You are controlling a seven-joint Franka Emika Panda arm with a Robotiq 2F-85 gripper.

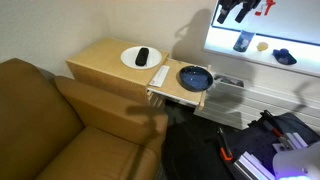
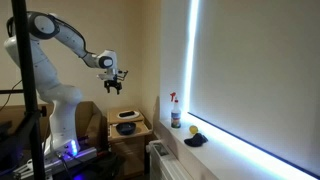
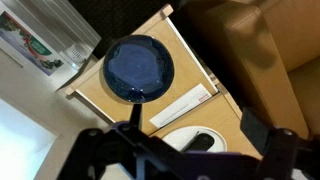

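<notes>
High above the low wooden table (image 1: 106, 64) hangs my gripper, its two dark fingers far apart and nothing between them; in exterior view 2 the gripper (image 2: 112, 90) is well clear of the surface. A dark blue round dish (image 3: 138, 68) lies at one end of the table, seen also as a dark dish (image 1: 196, 78) in exterior view 1. Beside it is a flat white strip (image 3: 181, 105). Farther along lies a white plate (image 1: 128, 58) with a black oblong object (image 1: 142, 56) on it. The gripper partly covers the plate in the wrist view.
A brown sofa (image 1: 75, 125) borders the table. On the window ledge stand a spray bottle (image 2: 175, 115), a yellow item (image 2: 193, 130) and a dark cloth-like item (image 2: 198, 140). A white radiator (image 1: 240, 103) runs under the ledge. Air between gripper and table looks clear.
</notes>
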